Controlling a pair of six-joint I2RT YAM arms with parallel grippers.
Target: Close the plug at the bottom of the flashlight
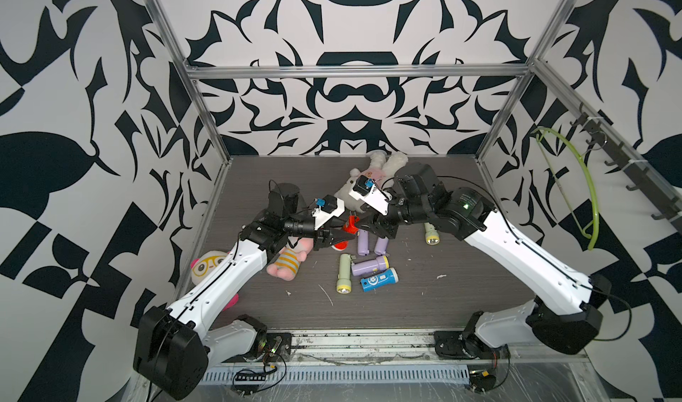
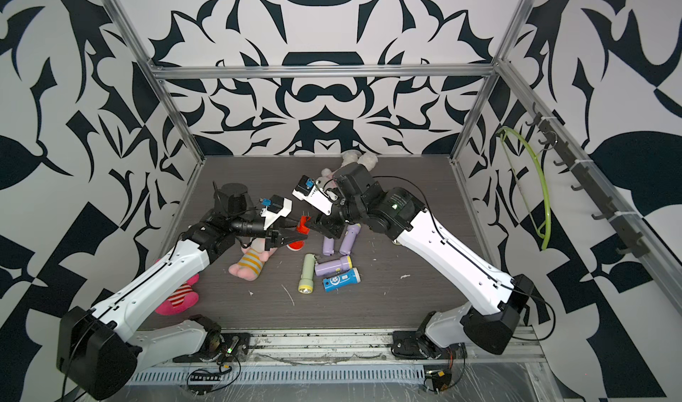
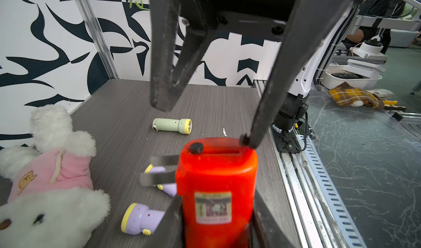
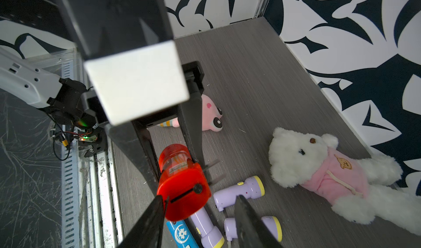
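The red flashlight [image 3: 217, 173] stands in my left gripper, which is shut around its body. In the left wrist view its bottom end faces up, with two metal plug prongs [image 3: 160, 177] sticking out sideways. The prongs [image 4: 214, 171] also show blurred on the right side in the right wrist view. My right gripper is open, its fingers spread at the flashlight's bottom end. One right fingertip [image 3: 256, 136] is at the edge of that end, seemingly touching it; the other hangs above the prongs. Nothing is gripped between the right fingers.
Several loose flashlights lie below, including purple [image 1: 369, 265], pale green [image 1: 344, 274] and blue [image 1: 379, 279] ones. A white plush toy [image 4: 333, 173] lies at the back, and a pink plush toy [image 1: 290, 260] near the left arm. The table's right side is mostly clear.
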